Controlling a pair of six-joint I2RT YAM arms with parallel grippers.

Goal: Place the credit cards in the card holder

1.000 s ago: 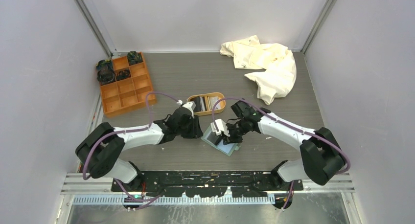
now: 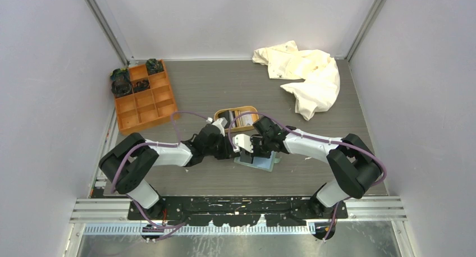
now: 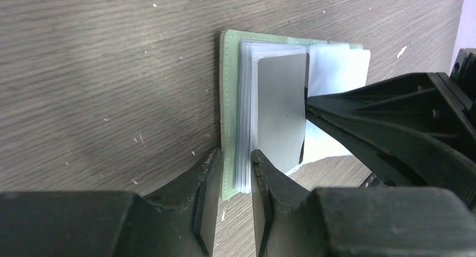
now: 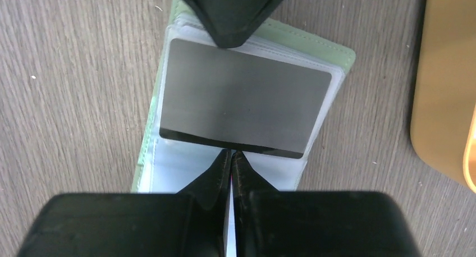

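Note:
The pale green card holder (image 3: 227, 111), with clear sleeves, lies open on the table. A dark grey card (image 4: 241, 97) sits in its top sleeve, with its black edge along the sleeve's mouth. In the left wrist view, my left gripper is shut on the holder's bound edge, one finger on each side. My right gripper is shut, its tips at the card's black edge. Whether that edge is pinched between them cannot be made out. From above, the arms partly cover the holder (image 2: 262, 163).
Behind the grippers stands a tan box (image 2: 257, 119) with several cards upright in it. An orange compartment tray (image 2: 130, 120) holding dark items is at the back left, and a cream cloth (image 2: 317, 83) lies at the back right. The table's middle back is free.
My left gripper has moved right onto the holder's edge. The right gripper has moved left over the holder, which has turned so that it lies straighter.

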